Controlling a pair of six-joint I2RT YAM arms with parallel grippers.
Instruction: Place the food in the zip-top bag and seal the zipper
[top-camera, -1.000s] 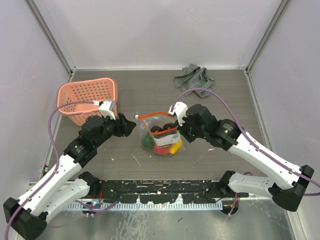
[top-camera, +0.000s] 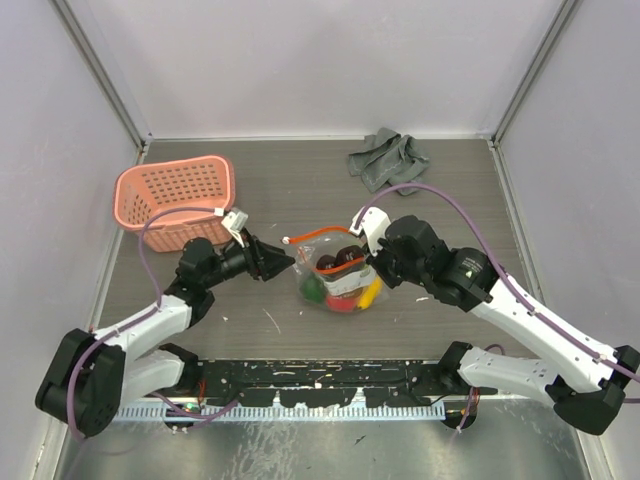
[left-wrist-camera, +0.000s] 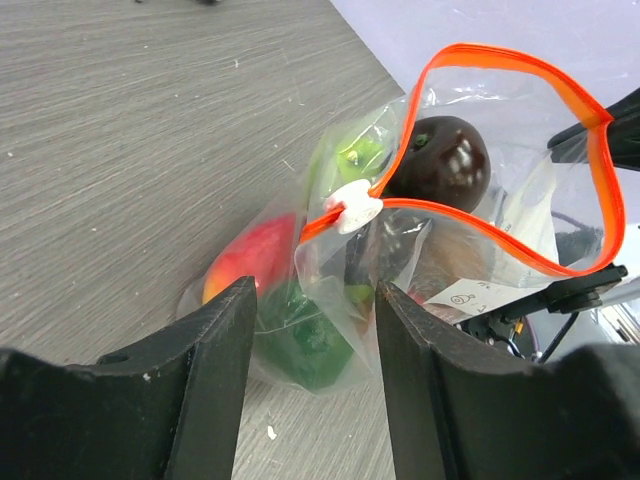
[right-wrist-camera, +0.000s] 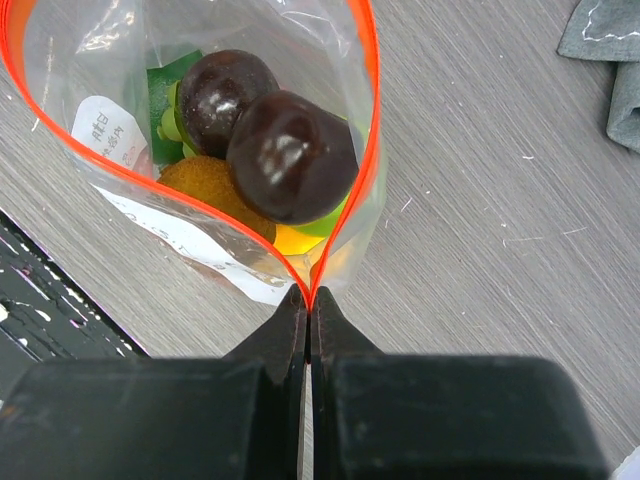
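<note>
A clear zip top bag with an orange zipper rim stands in the middle of the table, its mouth gaping. Inside lie two dark round items, a brown one, and green, red and yellow food. My right gripper is shut on one end of the orange rim. At the opposite end sits the white zipper slider. My left gripper faces that end with its fingers parted; the bag's corner shows beyond the gap, and nothing looks clamped between them.
An orange basket stands at the back left. A grey cloth lies at the back right. Bare tabletop surrounds the bag.
The bag and my right gripper have shifted to the right together. My left gripper has also moved right and slightly down, staying close to the slider end.
</note>
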